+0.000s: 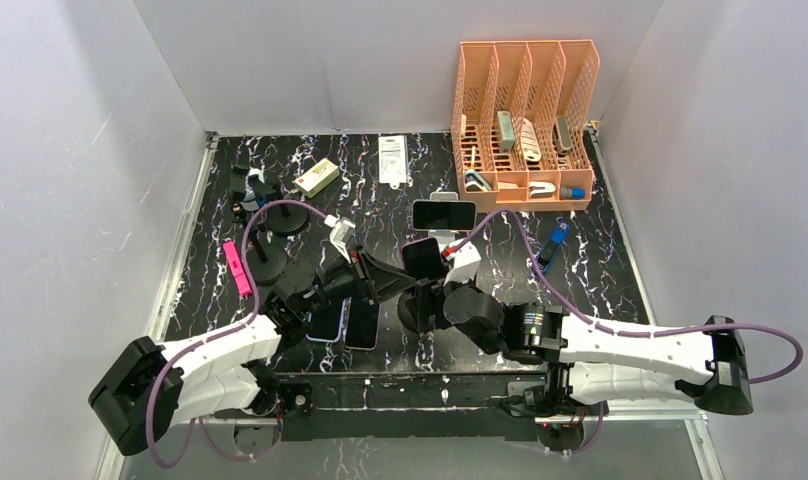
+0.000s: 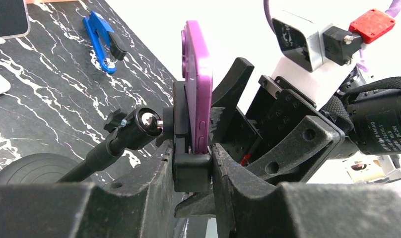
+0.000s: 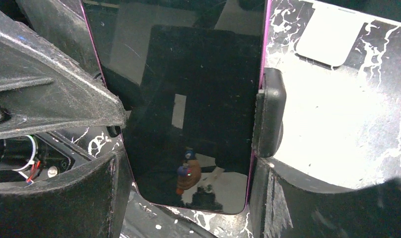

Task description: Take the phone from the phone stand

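A purple-edged phone (image 1: 421, 257) with a dark screen (image 3: 188, 114) stands in the black holder (image 2: 181, 119) of a round-based phone stand (image 2: 44, 168). My left gripper is shut on the holder's left side clamp, at the phone's long edge. My right gripper stands open, with one finger on each side of the phone's lower part. In the top view both grippers meet around the phone, largely hiding the stand.
A second phone (image 1: 443, 214) rests on a white stand behind. An orange organizer (image 1: 523, 60) is at the back right, a blue stapler (image 1: 553, 245) to the right. Two phones (image 1: 362, 320) lie front left; black stands (image 1: 285, 215) are at the left.
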